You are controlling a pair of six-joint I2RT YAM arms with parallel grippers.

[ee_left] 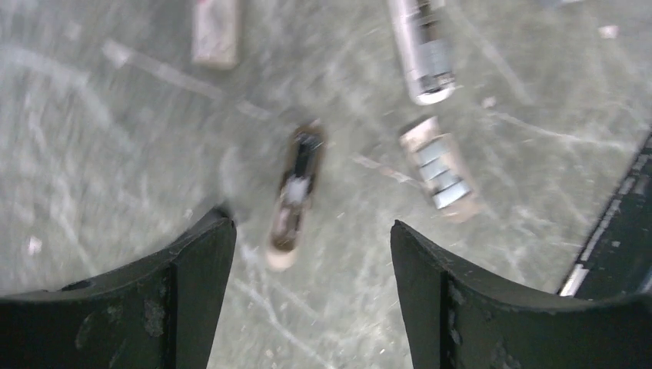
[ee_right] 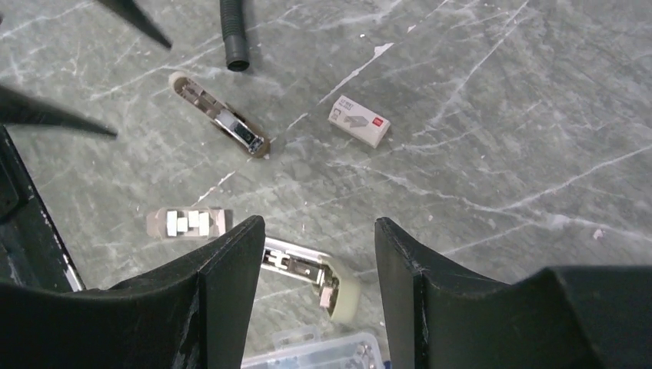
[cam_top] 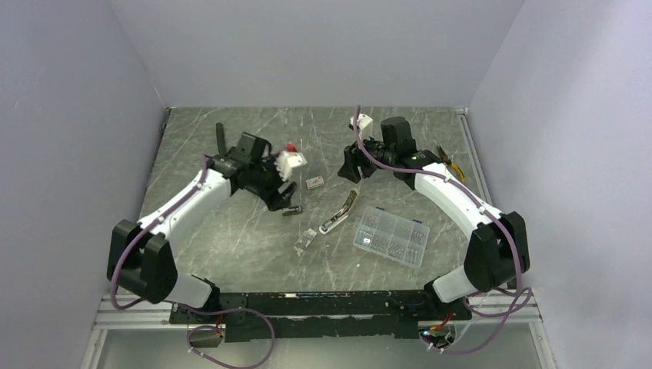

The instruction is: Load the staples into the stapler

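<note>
A pale, long stapler (cam_top: 334,222) lies folded open near mid-table, its cream end (ee_right: 346,296) curled up in the right wrist view. A shorter brown device with a metal channel (ee_right: 221,117) rests to its left. Blocks of staples (ee_right: 188,224) sit in a torn-open box in front of these two. My left gripper (cam_top: 282,199) is well above the table near the brown device; its fingers (ee_left: 201,280) stand apart with nothing held, and the left wrist view is blurred. Behind the stapler hovers my right gripper (cam_top: 357,172), open and empty.
A small printed box (ee_right: 359,121) lies behind the brown device. To the right of the stapler is a clear compartment case (cam_top: 392,237). Pliers (cam_top: 455,168) lie far right, partly behind the right arm; a black hose (cam_top: 221,138) is at the left.
</note>
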